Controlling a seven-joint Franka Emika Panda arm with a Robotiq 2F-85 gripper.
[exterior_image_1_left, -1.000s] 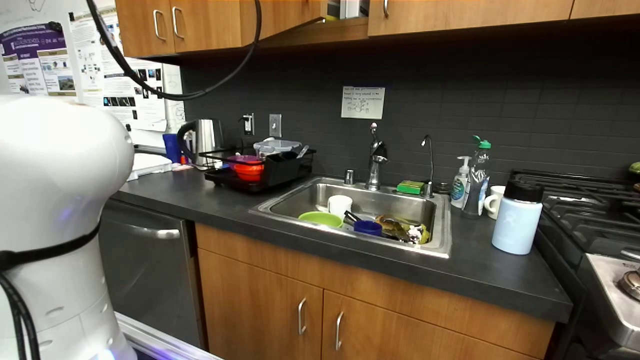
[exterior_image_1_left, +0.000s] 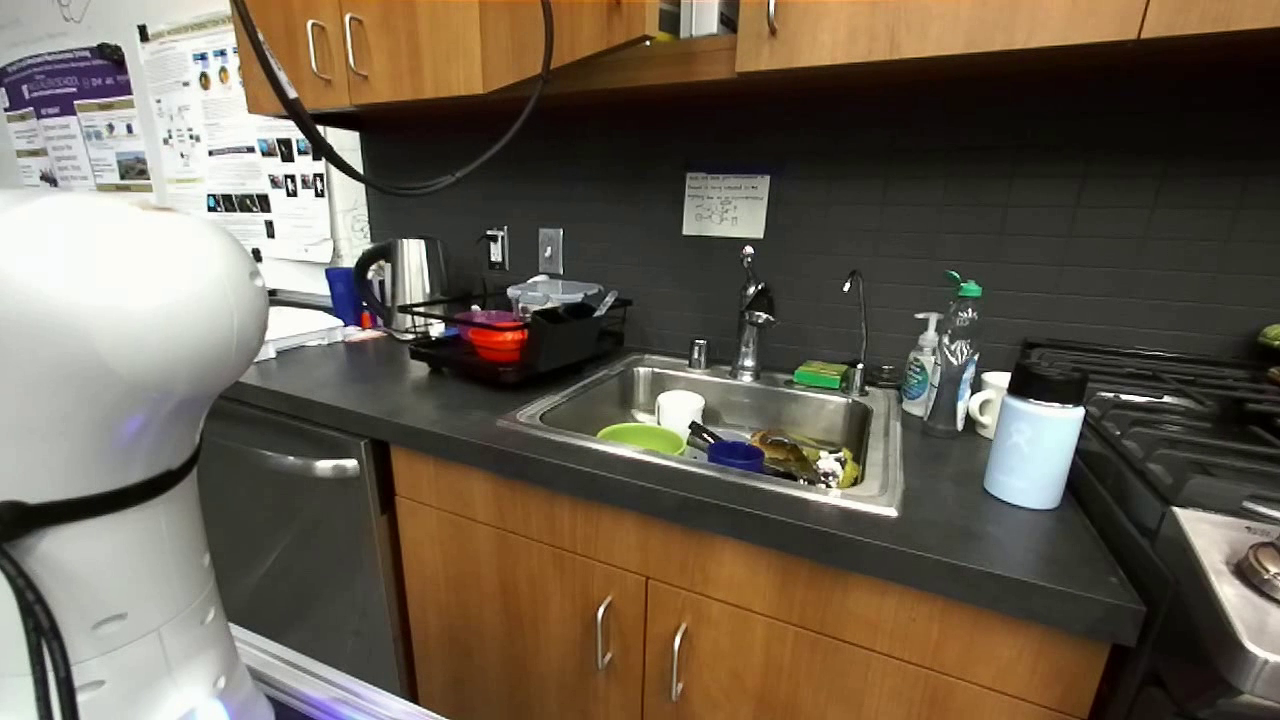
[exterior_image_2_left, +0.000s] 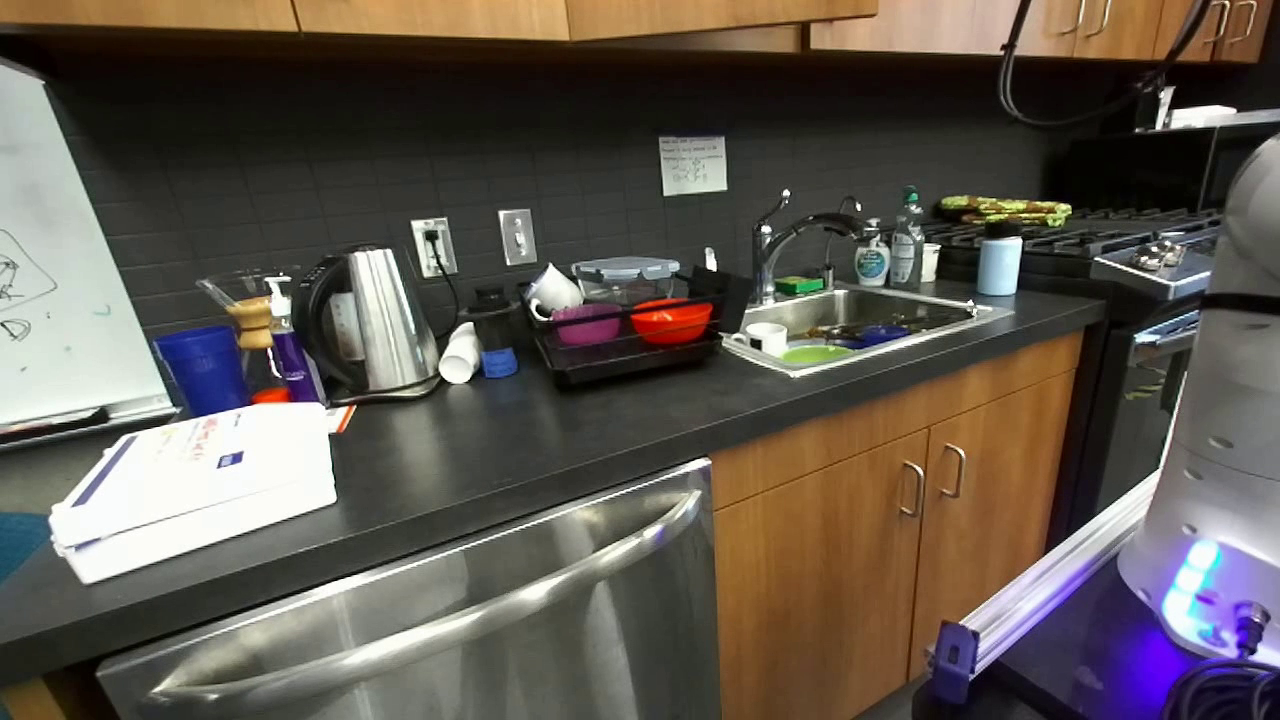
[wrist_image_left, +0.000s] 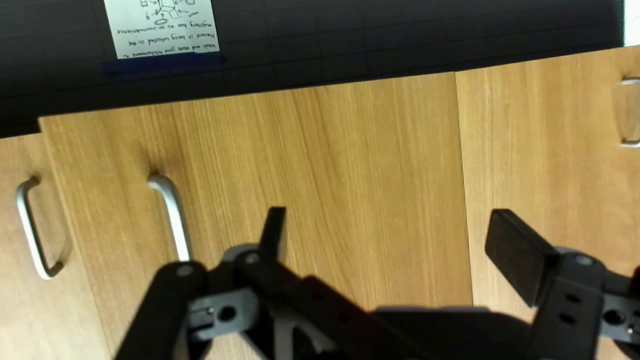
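My gripper stands open in the wrist view, its black fingers spread wide with nothing between them. Behind it is a wooden cabinet door (wrist_image_left: 360, 162), seen upside down. That door's silver handle (wrist_image_left: 172, 216) is left of the left finger in this picture, outside the gap. Whether the fingers touch the wood cannot be told. Both exterior views leave the gripper out. In exterior view 1, one upper door (exterior_image_1_left: 558, 46) hangs partly open, baring part of a shelf. The same door (exterior_image_2_left: 720, 18) is ajar in exterior view 2.
A sink (exterior_image_1_left: 888, 474) holds a white mug, a green bowl and other dishes. Left of it stands a dish rack (exterior_image_1_left: 576, 340); at right, a light blue bottle (exterior_image_1_left: 1034, 444). Counter space (exterior_image_2_left: 504, 432) before the rack is clear. A black cable (exterior_image_1_left: 480, 162) loops overhead.
In exterior view 1, the overhead black cable has shifted to the right and slightly up. The counter, sink contents and upper doors look the same.
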